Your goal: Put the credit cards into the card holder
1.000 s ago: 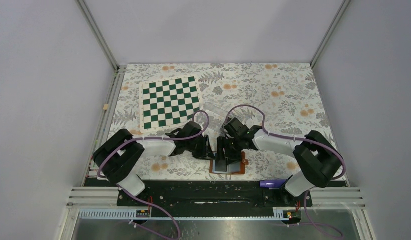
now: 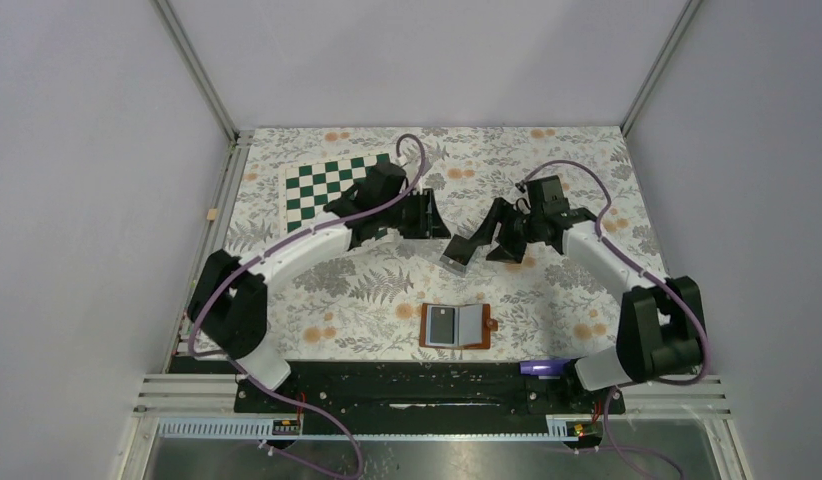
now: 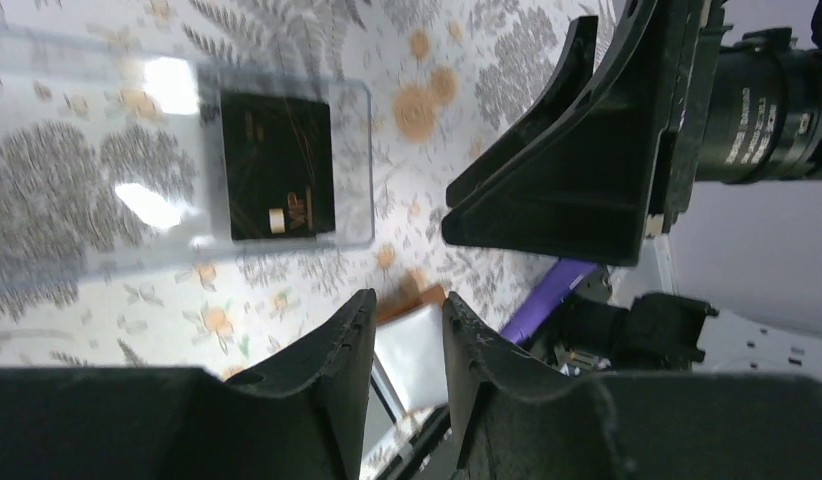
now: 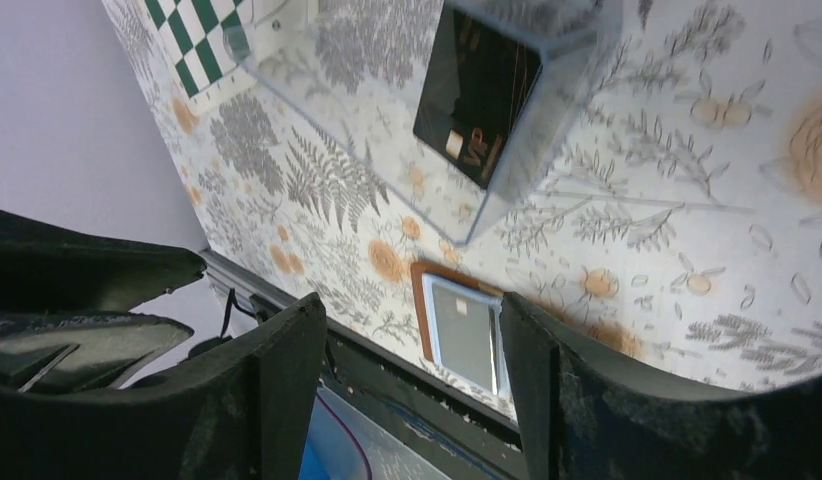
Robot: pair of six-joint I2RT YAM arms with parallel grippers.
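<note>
A clear plastic tray (image 2: pixel 449 262) holds dark cards, with a VIP-marked one on top, also in the right wrist view (image 4: pixel 477 90). The brown card holder (image 2: pixel 457 325) lies open near the front edge, a dark card in its left side. My left gripper (image 2: pixel 435 225) hangs above and left of the tray, open, nothing between its fingers. My right gripper (image 2: pixel 490 232) is open at the tray's right, its fingers (image 4: pixel 277 370) apart and empty over the scene.
A green checkered board (image 2: pixel 317 185) lies at the back left, partly under my left arm. A purple object (image 2: pixel 542 368) sits at the front right edge. The table's back right is clear.
Both arms have moved from over the card holder toward the back to the tray, spreading somewhat apart and uncovering the holder.
</note>
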